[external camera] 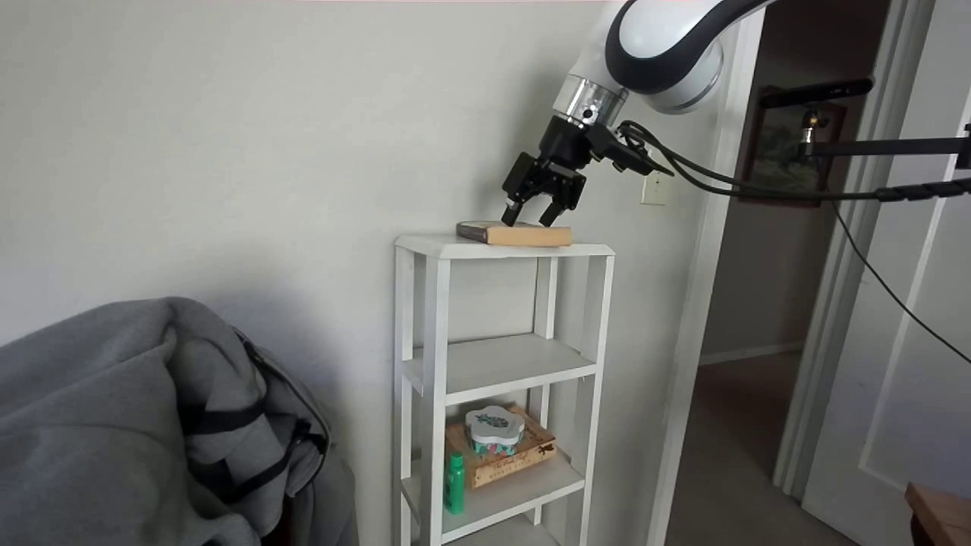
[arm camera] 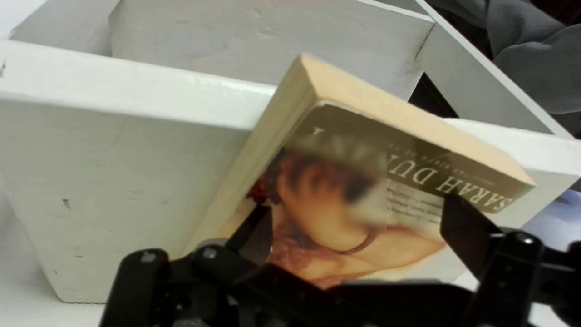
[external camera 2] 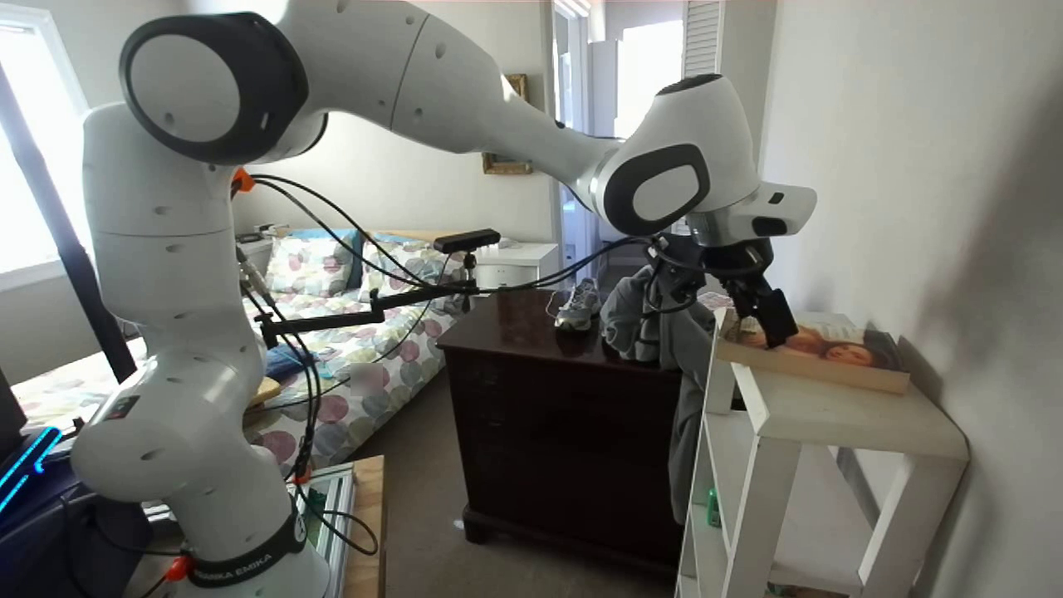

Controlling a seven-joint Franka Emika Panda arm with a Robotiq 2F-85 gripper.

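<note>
A thick paperback book (external camera: 529, 236) lies flat on the top of the white shelf (external camera: 510, 368), cover up. The wrist view shows its picture cover (arm camera: 337, 207) and cream page edges, with one corner jutting past the shelf's edge. My gripper (external camera: 529, 220) points down at a slant over the book, its two fingers spread apart. In exterior view 2 one of its fingers (external camera 2: 773, 324) comes down at the cover. Whether the fingertips touch the cover, I cannot tell. Only the cover shows between the fingers in the wrist view; the book is not clasped.
On a lower level stand a green bottle (external camera: 455, 483) and a wooden box (external camera: 514, 459) with a flower-shaped tin (external camera: 494, 427) on it. The level just under the top is empty. A wall is close behind the shelf; a grey cloth heap (external camera: 127, 428) sits to the left.
</note>
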